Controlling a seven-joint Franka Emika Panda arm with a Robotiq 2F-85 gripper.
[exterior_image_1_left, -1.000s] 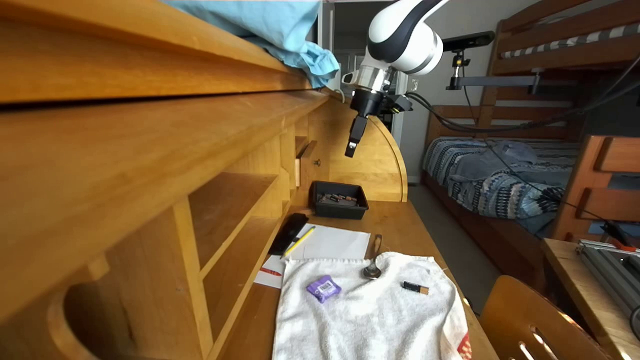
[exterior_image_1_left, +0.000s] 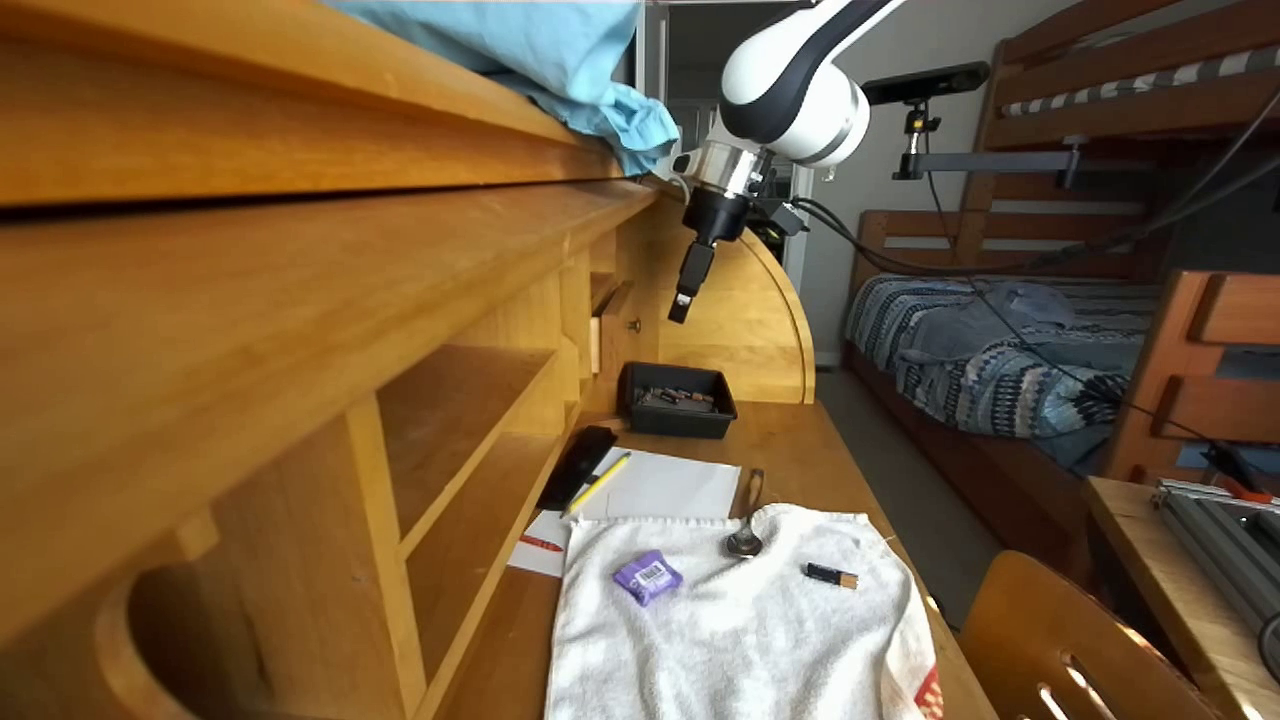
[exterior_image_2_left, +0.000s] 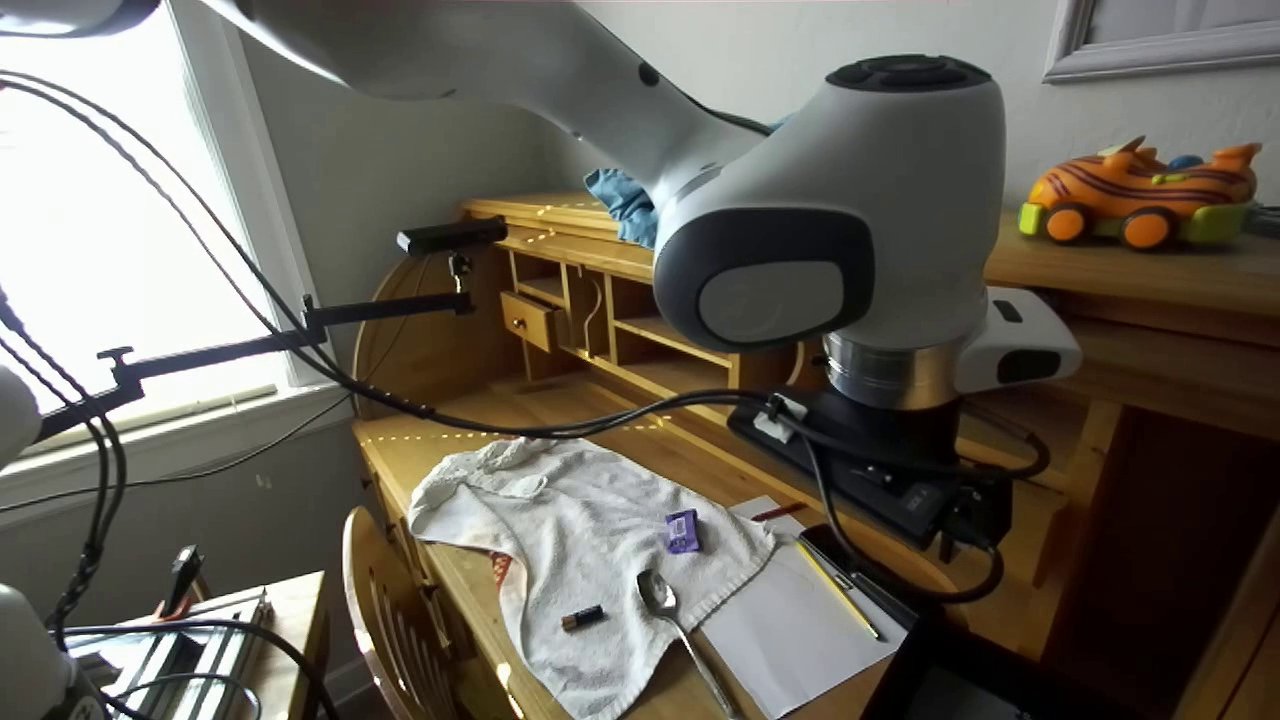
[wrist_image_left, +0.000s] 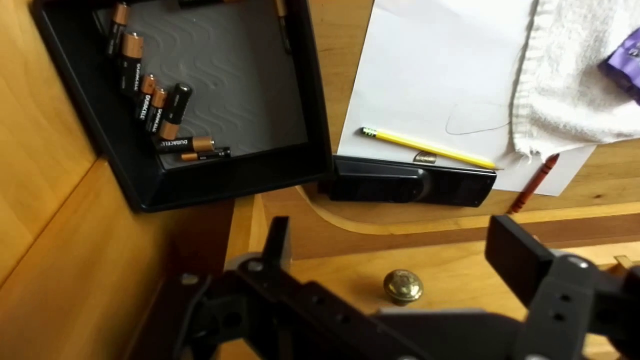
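My gripper is open, its two black fingers wide apart with nothing between them. In exterior view 1 the gripper (exterior_image_1_left: 679, 310) hangs in the air above the black tray (exterior_image_1_left: 679, 419). Several batteries (wrist_image_left: 132, 63) lie in that tray, mostly along one side. A small drawer with a brass knob (wrist_image_left: 403, 286) shows between the fingers in the wrist view, farther off than they are. On the white towel (exterior_image_1_left: 720, 636) lie a purple packet (exterior_image_1_left: 649, 577), a single battery (exterior_image_1_left: 830, 576) and the bowl of a spoon (exterior_image_1_left: 745, 544).
White paper (exterior_image_1_left: 681, 486) lies between towel and tray, with a yellow pencil (wrist_image_left: 429, 147), a black case (wrist_image_left: 414, 182) and a red crayon (wrist_image_left: 534, 183) near it. Wooden shelves (exterior_image_1_left: 468, 444) line one side. A drawer (exterior_image_2_left: 529, 319) stands partly pulled out.
In exterior view 1 the arm and gripper have shifted left, toward the shelves, and the fingertips sit slightly lower. Objects on the desk have stayed put.
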